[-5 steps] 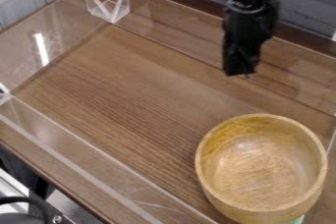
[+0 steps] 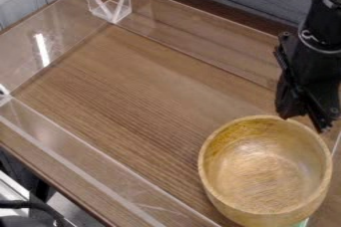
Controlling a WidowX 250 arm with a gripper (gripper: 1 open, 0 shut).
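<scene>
A round light-wood bowl (image 2: 264,196) sits at the lower right of the wooden surface. Just above its back rim, at the right edge, is my black gripper (image 2: 293,107), low and pointing down, shut, with nothing visible between its fingers. Part of the arm runs out of view to the right.
The wooden table (image 2: 134,92) is mostly clear in the middle and left. A clear plastic holder (image 2: 110,4) stands at the back left. Transparent edging runs along the left side, with dark cables beyond it at the lower left.
My gripper has come from the back middle of the table toward the right and front, down near the bowl. The bowl has not moved.
</scene>
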